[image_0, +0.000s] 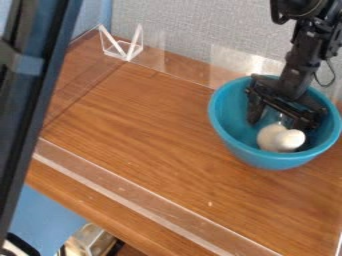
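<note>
A teal bowl (235, 140) stands on the wooden table at the right. My black gripper (281, 110) is lowered inside it, open, its fingers partly hidden by the rim and the dark arm. A pale, rounded object (281, 137) lies in the bowl just below the fingers; I cannot tell whether they touch it.
The wooden table (140, 145) is clear left of the bowl. A clear plastic stand (122, 45) is at the back left, against the wall. A dark panel fills the left edge, and the table's front edge drops to a blue area.
</note>
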